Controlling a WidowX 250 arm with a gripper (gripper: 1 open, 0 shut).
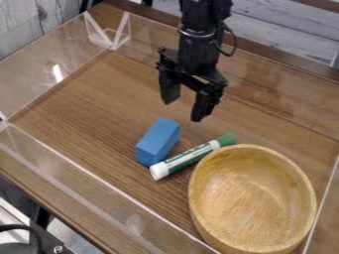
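Observation:
My black gripper [188,95] hangs over the upper middle of the wooden tray, open, its two fingers spread apart with bare wood visible below. Below it lie a blue block [158,141] and, to the right of that, a white and green tube [185,159] lying diagonally. A large yellow bowl [252,202] sits at the lower right.
The wooden floor [73,109] is clear on the left and at the right above the bowl. The tray's walls border the scene, and a dark cable shows at the lower left corner.

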